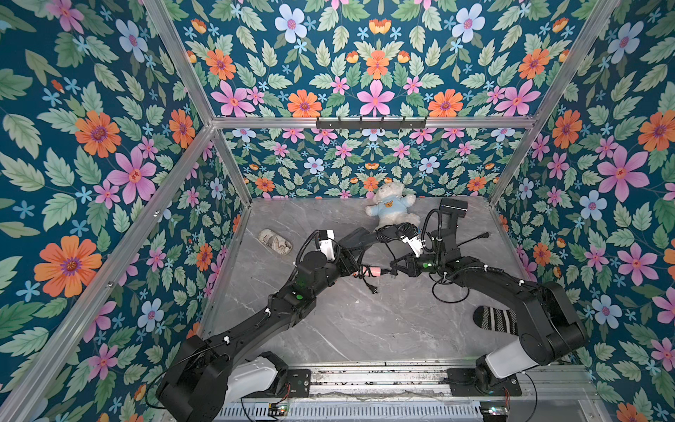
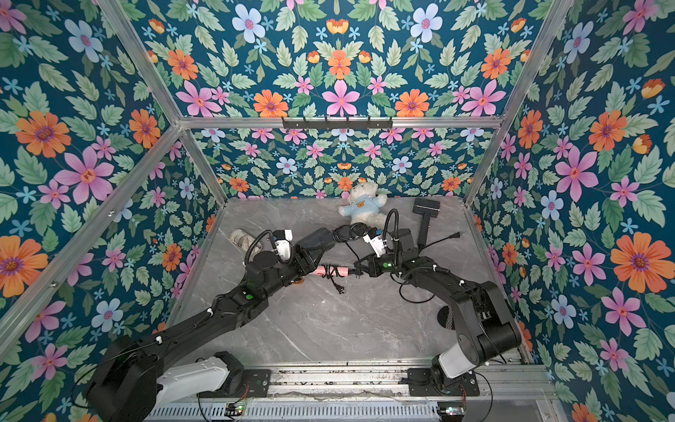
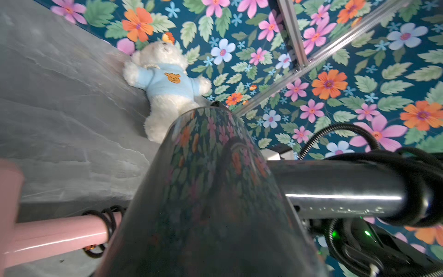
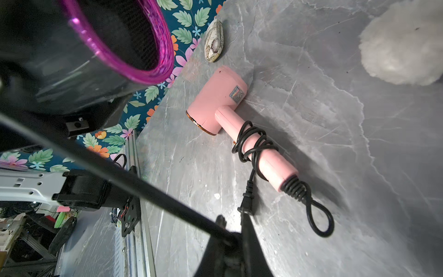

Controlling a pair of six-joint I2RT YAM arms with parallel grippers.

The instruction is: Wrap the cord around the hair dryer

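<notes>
A glossy dark hair dryer (image 3: 207, 198) fills the middle of the left wrist view, its handle (image 3: 341, 189) pointing right with cord loops (image 3: 417, 184) at its end. Its magenta-rimmed mouth (image 4: 154, 76) shows in the right wrist view. My left gripper (image 2: 314, 260) is part open, its fingers moving, at this dryer above the table; its fingers are hidden in its own view. My right gripper is shut on the black cord (image 4: 152, 196), stretched from upper left to its fingertips. In the top right view, the right gripper (image 2: 360, 268) is in front of the dryer, and bundled cord (image 2: 351, 231) is at the handle.
Below lies a pink hair dryer (image 4: 253, 143) with cord around its handle and plug (image 4: 246, 203) loose. A teddy bear (image 2: 364, 204) is at the back, a black T-shaped object (image 2: 426, 211) right of it. A pale shoe (image 1: 275, 241) and striped sock (image 1: 495, 319) lie aside. Front table is clear.
</notes>
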